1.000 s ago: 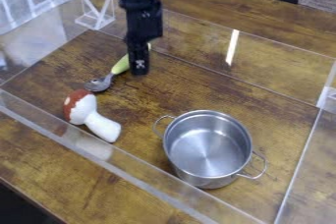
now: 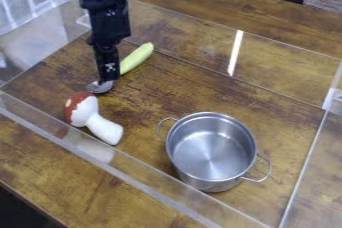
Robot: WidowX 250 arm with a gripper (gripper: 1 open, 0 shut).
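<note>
My black gripper [image 2: 107,72] reaches down from the top left, its fingertips low over the wooden surface just above a small metal spoon-like piece [image 2: 103,86]. It looks shut, though whether anything thin is between the fingers is hard to make out. A pale green elongated object [image 2: 138,58] lies just to its right. Below, a white mushroom-shaped object with a red-speckled top [image 2: 94,117] lies on its side.
A steel pot [image 2: 211,148] with two handles stands at the lower right. Clear plastic walls surround the work area. The wooden surface [image 2: 221,87] is free at the centre and upper right.
My gripper has swept left from the green object to the spoon-like piece. The objects look largely unmoved.
</note>
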